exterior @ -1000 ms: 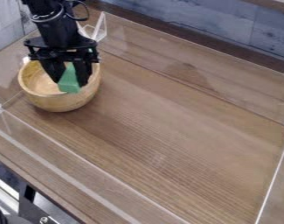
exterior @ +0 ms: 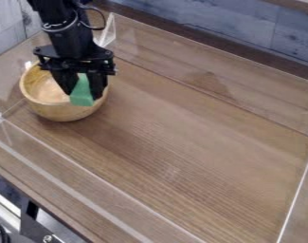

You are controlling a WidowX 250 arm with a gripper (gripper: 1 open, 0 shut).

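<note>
A black gripper (exterior: 78, 74) reaches down from the upper left over a light wooden bowl (exterior: 55, 104). It is shut on a small green object (exterior: 81, 92), which hangs within the bowl's outline; whether it touches the bowl's bottom cannot be told. The arm hides the back part of the bowl.
The wooden table (exterior: 194, 152) is clear to the right and front of the bowl. A grey-blue board (exterior: 232, 19) runs along the back. Dark cables (exterior: 2, 228) lie beyond the table's lower left edge.
The arm and gripper have shifted slightly with the green object, which now sits a little further right in the view than a second ago.
</note>
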